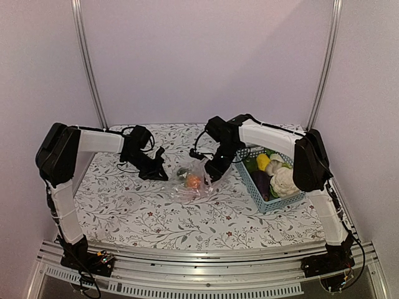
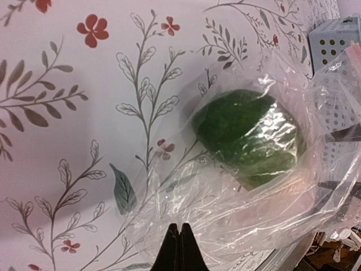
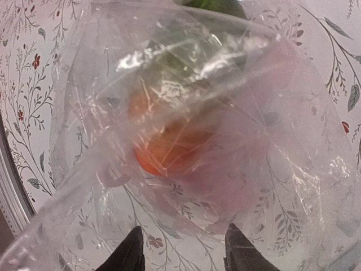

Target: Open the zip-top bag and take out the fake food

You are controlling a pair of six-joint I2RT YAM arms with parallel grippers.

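The clear zip top bag [image 1: 193,190] lies on the table between my two grippers. Through its film show a green item [image 2: 248,132] and an orange item [image 3: 172,152]. My left gripper [image 1: 166,177] is at the bag's left edge, its tips [image 2: 179,228] together; whether film is caught in them is hard to see. At the bag's right end, my right gripper has its fingers apart with no food between them. Film surrounds those fingers [image 2: 344,133] in the left wrist view; whether they are inside the bag I cannot tell.
A blue-grey basket [image 1: 252,187] stands to the right, under the right forearm. In it are a cauliflower [image 1: 285,182], a yellow item [image 1: 263,162], a dark purple item [image 1: 261,185] and other food. The front of the patterned table [image 1: 156,227] is clear.
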